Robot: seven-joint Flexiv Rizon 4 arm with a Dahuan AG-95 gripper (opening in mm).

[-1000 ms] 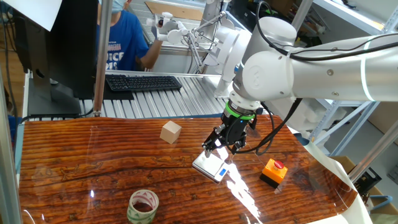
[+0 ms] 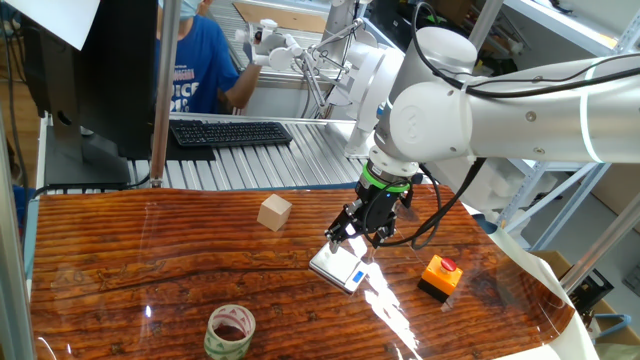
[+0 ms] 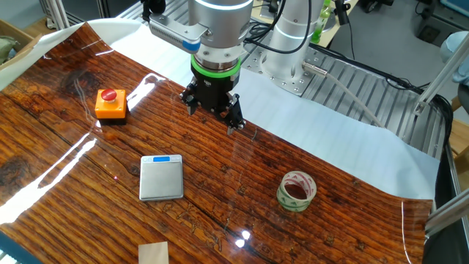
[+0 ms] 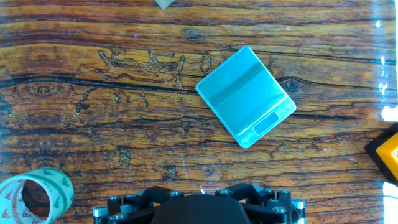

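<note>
My gripper (image 3: pixel 211 121) hangs above the wooden table, fingers spread apart and nothing between them. At the bottom of the wrist view, its fingers (image 4: pixel 300 210) stand far apart on either side. A flat silver scale (image 4: pixel 244 93) with a small display lies on the table, apart from the gripper. The pale wooden cube (image 2: pixel 274 212) rests farther off, and only its corner (image 4: pixel 164 2) shows in the wrist view. On its side or upright, a roll of green-and-white tape (image 3: pixel 296 191) sits near the table's edge; its hollow core faces up in exterior view 2.
An orange emergency-stop box (image 3: pixel 111 105) with a red button stands on the table beyond the scale. A black cable hangs from the arm near the wrist. A keyboard (image 2: pixel 230 133) and a monitor (image 2: pixel 85 100) are behind the table. Much of the tabletop (image 2: pixel 130 260) is bare.
</note>
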